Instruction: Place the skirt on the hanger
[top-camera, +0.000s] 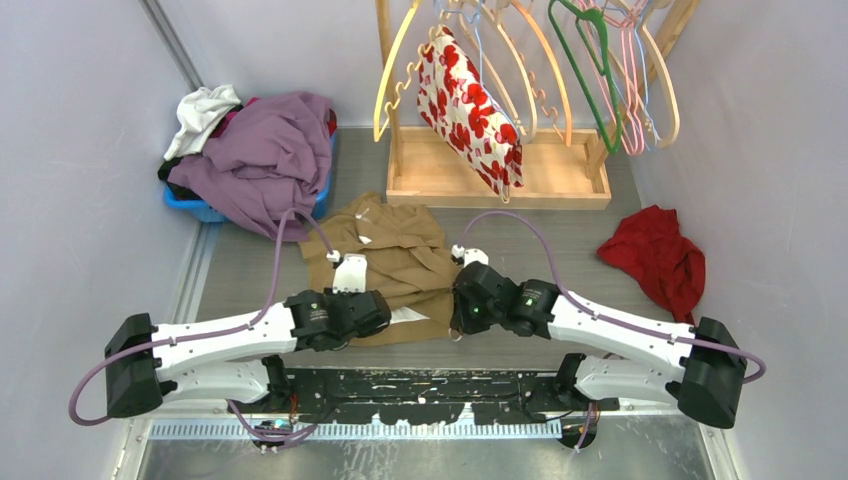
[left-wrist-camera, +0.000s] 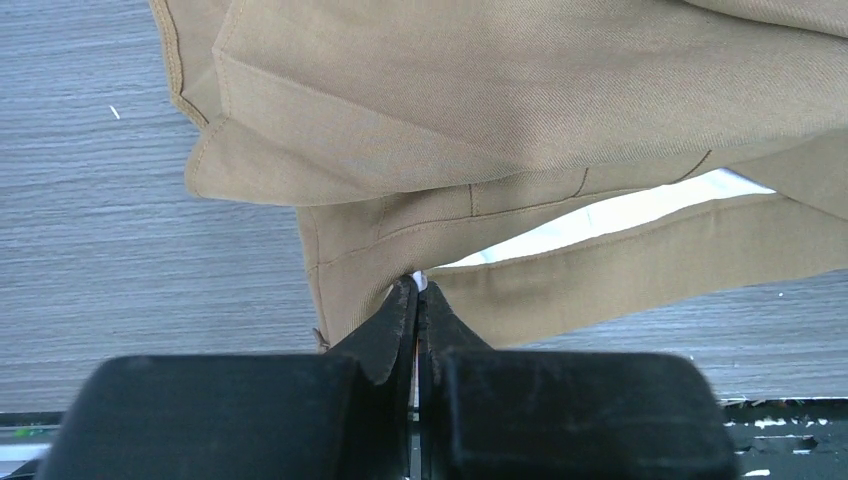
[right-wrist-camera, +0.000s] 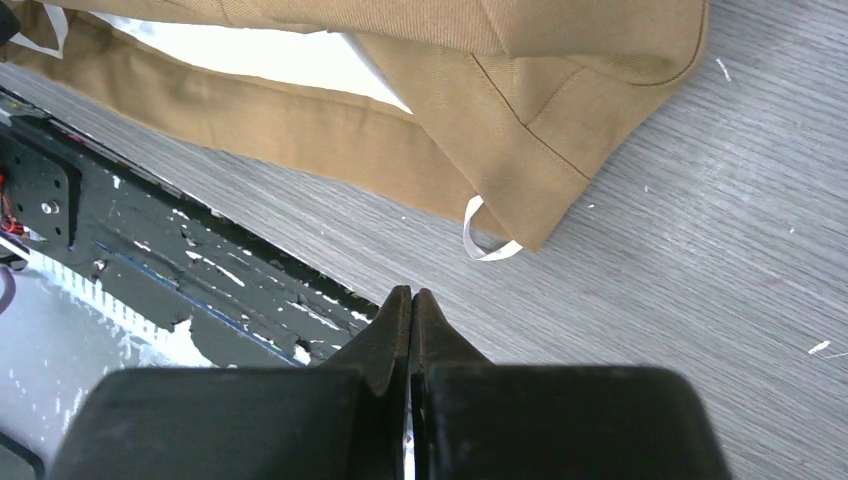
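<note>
A tan skirt (top-camera: 395, 245) lies rumpled on the grey floor; a white lining or label strip shows inside its waistband (left-wrist-camera: 560, 290). In the left wrist view my left gripper is shut at the waistband's left end, its tips against the cloth by a small white bit; whether any fabric is pinched, I cannot tell. My right gripper is shut over bare floor, just short of the skirt's right corner, and nothing shows between its fingers. A white loop (right-wrist-camera: 480, 245) sticks out from that corner. From above, both sets of fingertips are hidden under the arms.
Several hangers, among them a green hanger (top-camera: 590, 70), hang on a wooden rack (top-camera: 425, 185) at the back, beside a red-flowered cloth (top-camera: 465, 110). A blue basket (top-camera: 205, 212) of clothes stands back left. Red cloth (top-camera: 655, 255) lies at the right.
</note>
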